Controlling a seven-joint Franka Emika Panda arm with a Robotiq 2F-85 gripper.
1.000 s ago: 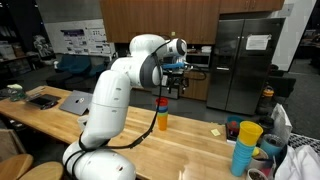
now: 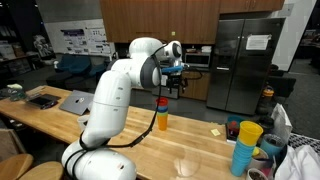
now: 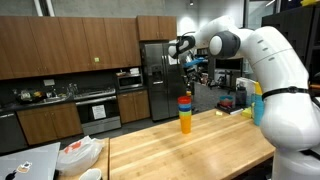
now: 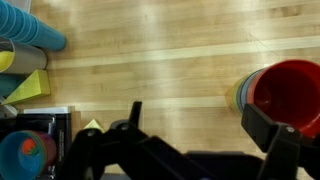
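Note:
A stack of cups stands on the wooden table, with a red cup (image 2: 162, 101) at the top and a blue and an orange cup (image 2: 162, 123) below. In exterior view 2 the same red cup (image 3: 184, 100) tops the orange cup (image 3: 186, 124). From above, the wrist view shows the open mouth of the red cup (image 4: 285, 95) at the right, by the right finger. My gripper is open, with bare table visible between its fingers. It hangs above the table, higher than the stack.
Stacked blue cups (image 2: 242, 158) with a yellow cup (image 2: 250, 132) on top stand at the right of exterior view 1, among bowls and other items. A laptop (image 2: 76, 102) lies at the left. The middle of the table is clear.

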